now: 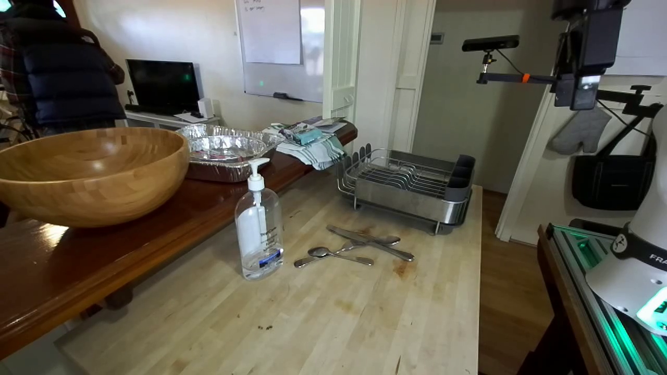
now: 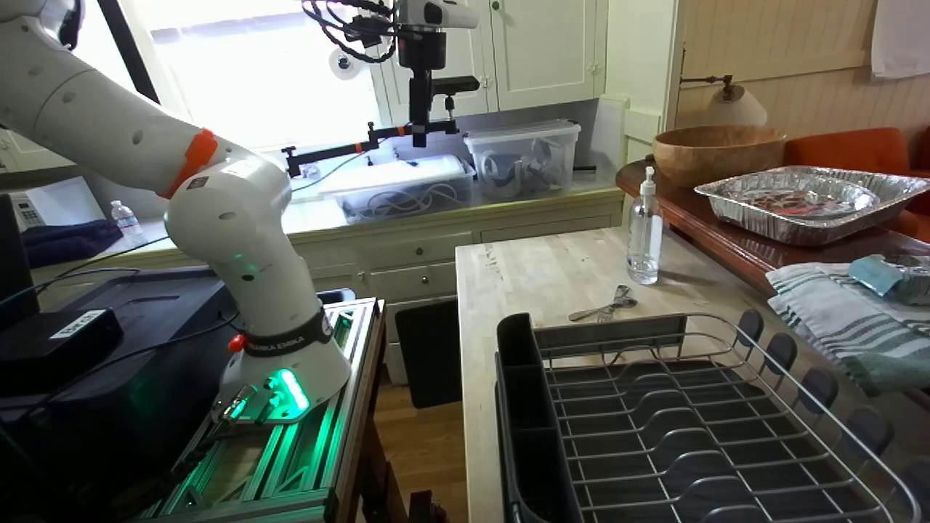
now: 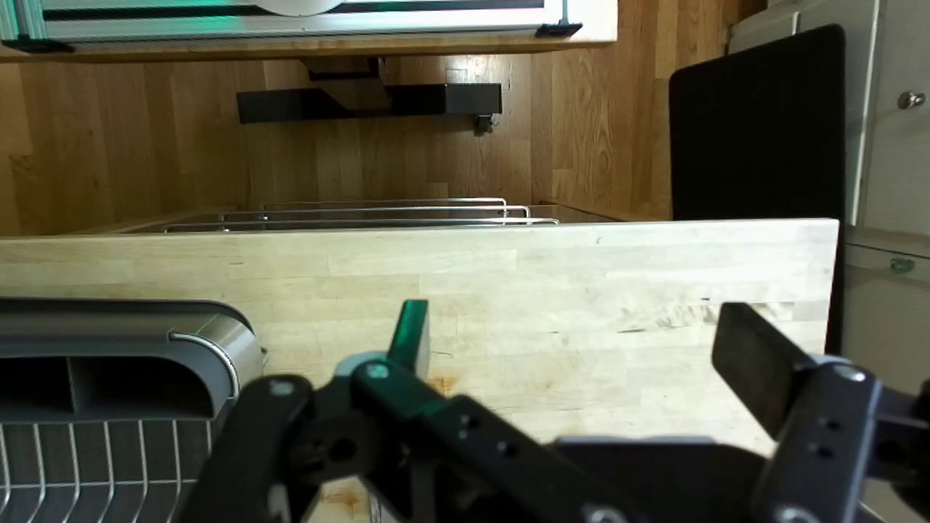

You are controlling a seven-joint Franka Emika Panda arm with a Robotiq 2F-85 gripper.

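Observation:
High above the table, my gripper stands open; one of its fingers [image 3: 754, 357] shows clearly at the right of the wrist view, and nothing is between the two. Its dark body also shows at the upper right in exterior view 1 and hanging at top centre in exterior view 2. Below and apart from it, metal cutlery lies crossed on the wooden table: a knife [image 1: 341, 232], a spoon [image 1: 320, 252] and other pieces overlapping them. A clear pump bottle [image 1: 259, 234] is upright beside the cutlery. Behind stands a wire dish rack [image 1: 400, 194] with a dark cutlery holder [image 1: 460, 178].
A brown counter [image 1: 228, 190] borders the table, bearing a wooden bowl [image 1: 94, 200], foil trays [image 2: 785, 228] and a striped towel [image 2: 837, 327]. The near part of the table [image 1: 337, 331] is clear. Between table and robot base is a floor gap.

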